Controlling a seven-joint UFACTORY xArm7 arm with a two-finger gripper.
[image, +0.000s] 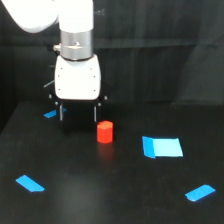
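Note:
A small red block (105, 132) stands on the dark table near the middle of the view. To its upper left is my gripper (79, 112), hanging beneath the white hand (78, 78) with its dark fingers spread wide. Nothing shows between those fingers. The right finger appears close to the block's upper left side, but its exact height and distance are hard to judge against the dark background.
A light blue square (168, 147) with a darker blue strip (148, 148) lies right of the block. Blue tape pieces mark the front left (30, 184), the front right (200, 193) and the back left. The table's front middle is clear.

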